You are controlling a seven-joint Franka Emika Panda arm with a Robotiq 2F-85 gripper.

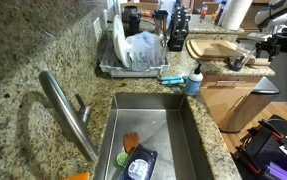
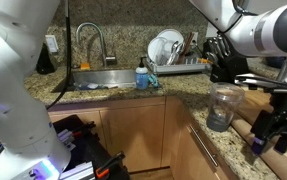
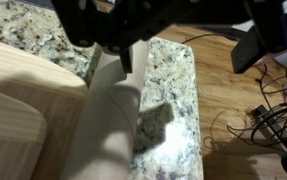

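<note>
My gripper stands open above the end of the counter, with nothing between its fingers. A tan tube-like roll point(image 3: 105, 120) lies on the speckled counter below, nearer to the left finger point(image 3: 83, 25) than to the right finger point(image 3: 261, 45). In exterior view 2 the gripper point(image 2: 260, 146) is low over the counter's right end, close to the tan roll point(image 2: 241, 126), which is partly hidden by the arm. From exterior view 1 the gripper point(image 1: 266, 46) appears small at the upper right; contact with the roll cannot be told.
A clear container point(image 2: 223, 106) stands on the counter close by. Pale wooden boards point(image 3: 13, 115) lie beside the roll. Farther along are a blue soap bottle point(image 2: 141, 75), a dish rack point(image 1: 138, 68) and the sink point(image 1: 173, 128). Past the counter edge there is open floor.
</note>
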